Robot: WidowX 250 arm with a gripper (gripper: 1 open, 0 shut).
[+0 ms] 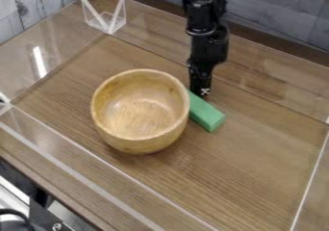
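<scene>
A round wooden bowl (pixel 129 110) sits left of centre on the wooden table. A green rectangular block (pixel 206 114) lies against the bowl's right side. The black arm reaches from the top, and my gripper (pixel 201 90) is low at the near top end of the green block, shut. Whether it touches the block is too small to tell; the block is not visibly between its fingers.
The table (pixel 257 167) is clear to the right and at the front. A clear plastic object (pixel 106 15) stands at the back left. Cables show at the bottom left edge.
</scene>
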